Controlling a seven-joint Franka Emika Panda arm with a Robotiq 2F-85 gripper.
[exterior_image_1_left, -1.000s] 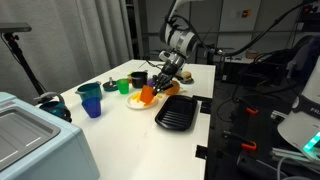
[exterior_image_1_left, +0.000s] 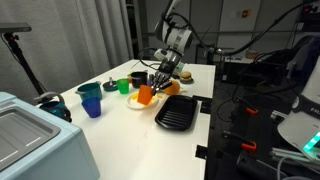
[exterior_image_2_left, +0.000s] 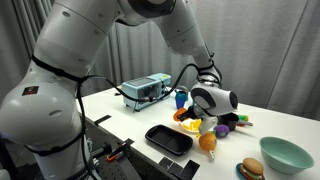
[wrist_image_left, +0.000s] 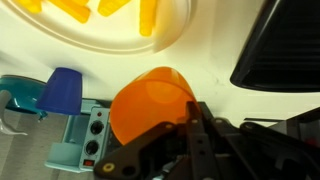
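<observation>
An orange cup (exterior_image_1_left: 145, 95) is gripped at its rim by my gripper (exterior_image_1_left: 154, 89), just over the front edge of the white plate (exterior_image_1_left: 133, 104). In the wrist view the cup (wrist_image_left: 148, 105) appears with its rounded side toward the camera, and the dark fingers (wrist_image_left: 205, 135) close on its right edge. Yellow strips (wrist_image_left: 148, 15) lie on the plate. From the opposite side, the cup (exterior_image_2_left: 180, 114) shows tilted by the plate. Whether the cup touches the plate or table cannot be told.
A black tray (exterior_image_1_left: 177, 113) lies right of the plate. A blue cup (exterior_image_1_left: 92, 105) and a toaster-like box (exterior_image_1_left: 35, 140) stand left. An orange round object (exterior_image_2_left: 207, 142), a burger (exterior_image_2_left: 252, 168) and a green bowl (exterior_image_2_left: 286, 154) are on the table. The white table at the front is clear.
The orange cup and my gripper have shifted very slightly to the left and up over the last second. The plate, tray and other things stay put.
</observation>
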